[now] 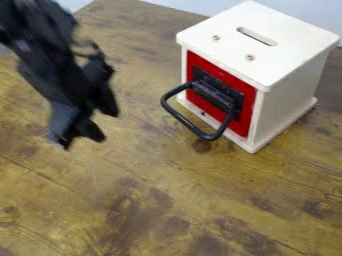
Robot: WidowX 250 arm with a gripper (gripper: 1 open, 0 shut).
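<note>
A white wooden box (281, 70) stands at the right, with a slot and two small bolts on top. Its red front (237, 127) carries a dark panel with a black loop handle (179, 112) that sticks out toward the left. My dark gripper (78, 125) is at the left, blurred and well apart from the handle; whether its fingers are open or shut cannot be made out.
The wooden table (147, 210) is bare across the front and middle. A pale wall (160, 8) runs behind the table's back edge.
</note>
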